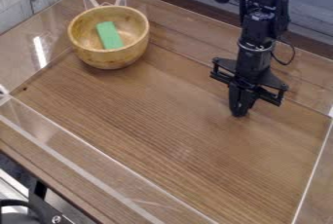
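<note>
My black arm comes down from the top right, its gripper (240,107) low over the wooden table (143,150), right of center. Its fingertips are dark and small, so whatever lies between them cannot be made out. A yellow bowl (130,51) stands at the upper left with a green block (105,32) inside it.
The front and middle of the table are bare. Table edges run along the left and the right, and the bowl takes up the upper left area.
</note>
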